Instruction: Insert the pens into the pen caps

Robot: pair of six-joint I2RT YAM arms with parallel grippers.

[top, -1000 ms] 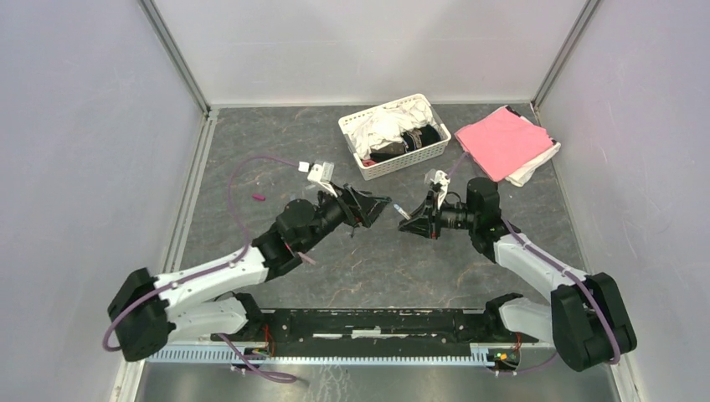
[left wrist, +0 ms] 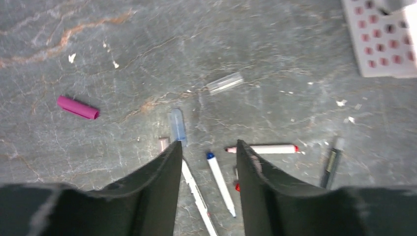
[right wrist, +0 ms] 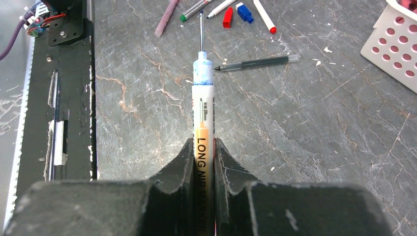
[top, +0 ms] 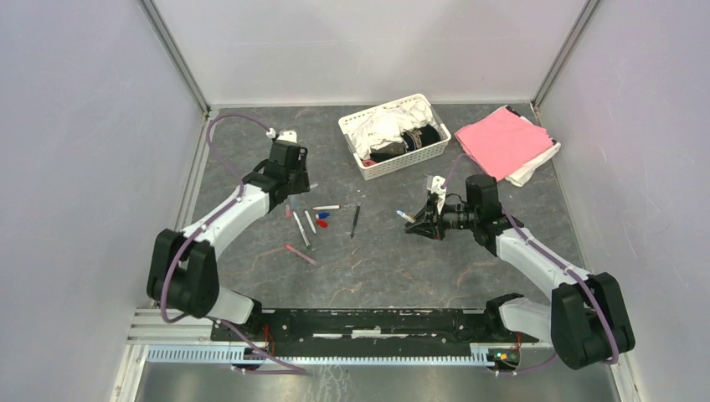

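My right gripper is shut on an uncapped long-nib marker, its thin metal tip pointing away over the table. From above, that marker shows at the right fingertips. My left gripper faces down over the pens, fingers parted, with nothing between them. Below it in the left wrist view lie a clear bluish cap, a clear cap and a magenta cap. Also there are a blue-tipped white pen, a red-tipped white pen and a black pen.
A blue cap and a red cap lie among the pens. The white basket of cloth stands at the back, a pink cloth to its right. Bare table lies between the pens and the right gripper.
My left arm has swung left and back, away from the right gripper, uncovering the pens in the middle. The right arm has barely moved and keeps the marker.
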